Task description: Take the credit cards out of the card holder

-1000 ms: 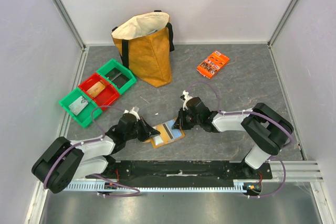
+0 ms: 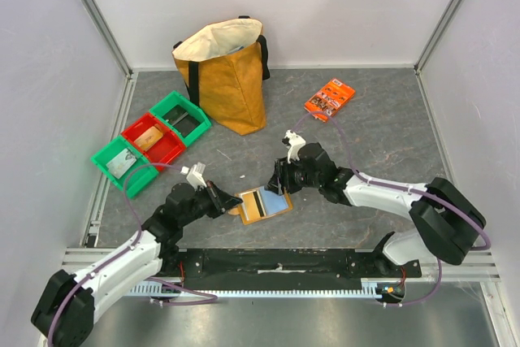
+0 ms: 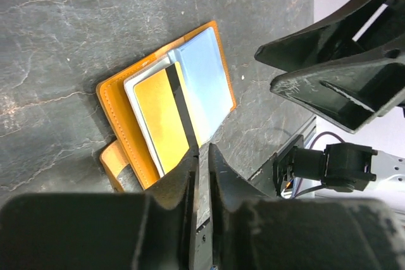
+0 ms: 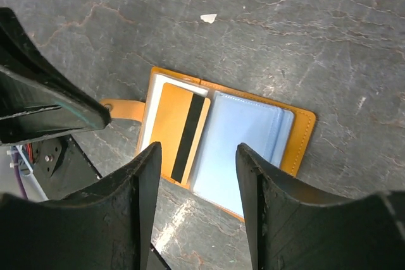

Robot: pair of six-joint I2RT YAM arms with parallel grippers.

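Note:
The card holder, tan leather with a strap tab, lies open on the table. One half has a light blue lining; on the other, a yellow card with a black stripe lies over a white layer. I cannot tell how much of the card is inside a pocket. My left gripper is slightly open at the card's near end, a narrow empty gap between its fingers. Above the holder, my right gripper is open and empty, its fingers on either side of the blue lining's inner edge.
Green and red bins stand at the left, some with items inside. A tan bag sits at the back and an orange packet at the back right. A small white scrap lies behind the holder. The two grippers are close together.
The left gripper drew back to the left. The holder has shifted slightly right. The right arm has risen, its gripper still over the blue half.

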